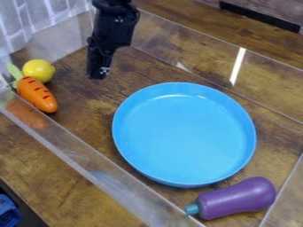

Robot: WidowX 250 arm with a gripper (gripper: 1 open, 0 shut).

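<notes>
My black gripper [97,66] hangs over the wooden surface at the upper left, shut, with nothing visible between its fingers. To its left lie a yellow round fruit [39,72], probably a lemon, and an orange toy carrot [37,95] with a green top. A large blue plate [183,134] fills the middle right. A purple toy eggplant [238,199] lies below the plate at the lower right.
Clear low walls [109,162] border the work surface on the left and front. A blue object [7,211] sits at the lower left corner outside them. The upper middle and right of the surface are clear.
</notes>
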